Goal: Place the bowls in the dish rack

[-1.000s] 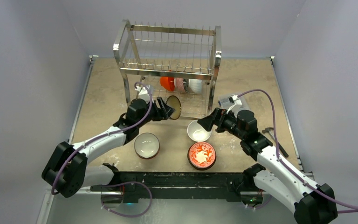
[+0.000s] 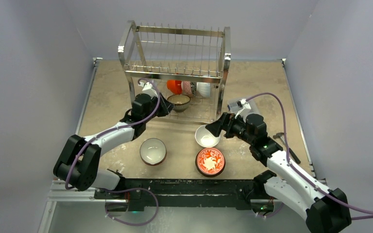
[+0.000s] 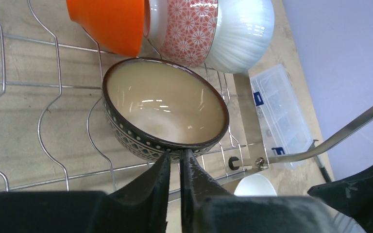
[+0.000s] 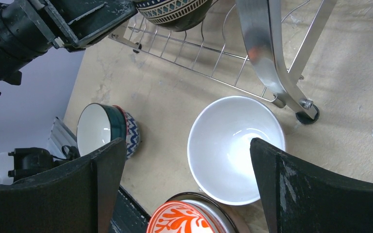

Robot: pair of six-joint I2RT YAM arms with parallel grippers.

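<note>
A patterned bowl with a beige inside leans tilted on the rack's lower wire shelf, in front of the bowls standing there. My left gripper is at its near rim, the fingers slightly apart with a narrow gap; whether they touch the rim is unclear. My right gripper stands open over the white bowl, nothing held. A red-and-white bowl lies stacked in front of it. Another white-lined bowl sits to the left. The dish rack stands at the back.
Orange, pink-patterned and white ribbed bowls stand on edge on the lower shelf. The upper shelf is empty. To the right lie a clear plastic box and a hammer. The rack's metal leg rises near my right gripper.
The patterned bowl has gone from nearly upright beside my left gripper to lying on the shelf. My left arm moved slightly left and back; the right arm stayed still.
</note>
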